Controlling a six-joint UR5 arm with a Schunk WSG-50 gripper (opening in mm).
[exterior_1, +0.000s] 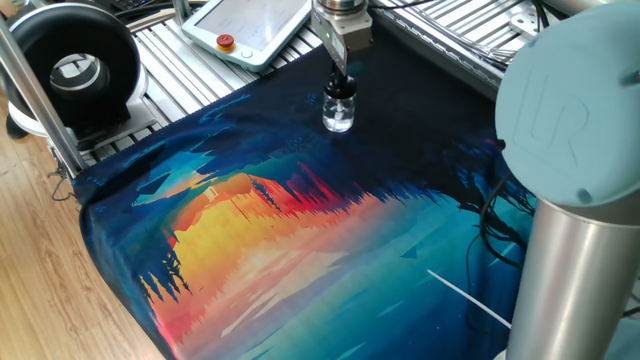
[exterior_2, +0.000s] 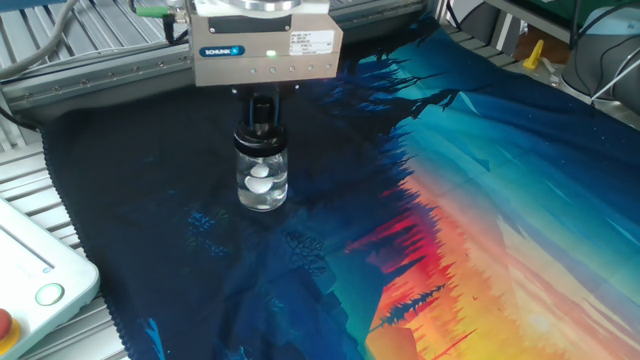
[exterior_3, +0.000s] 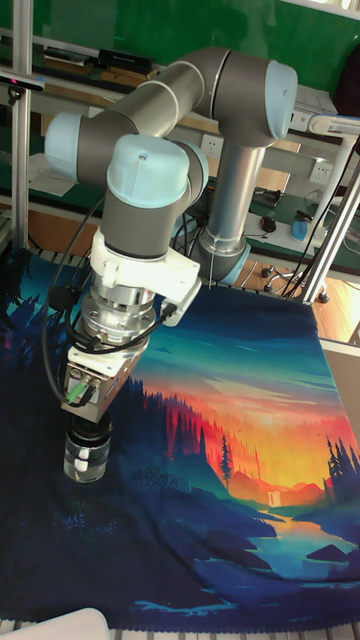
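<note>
A clear glass jar (exterior_2: 262, 183) with a black lid holds water-like clear contents and a few white pieces. It is upright over the dark part of the printed cloth (exterior_1: 270, 290). My gripper (exterior_2: 262, 118) points straight down from above, its dark fingers shut on the top of the jar. Exterior view 1 has the jar (exterior_1: 339, 116) near the cloth's back edge; exterior view 3 has it (exterior_3: 84, 461) at the left, below the wrist. Whether the jar's base touches the cloth is hard to tell.
A tablet-like control panel (exterior_1: 247, 28) with a red button (exterior_1: 226, 43) lies on the slatted table beyond the cloth. At the left stands a black ring-shaped device (exterior_1: 118, 85). A thin white stick or cable (exterior_1: 465, 297) crosses the cloth near the arm's base. Most of the cloth is clear.
</note>
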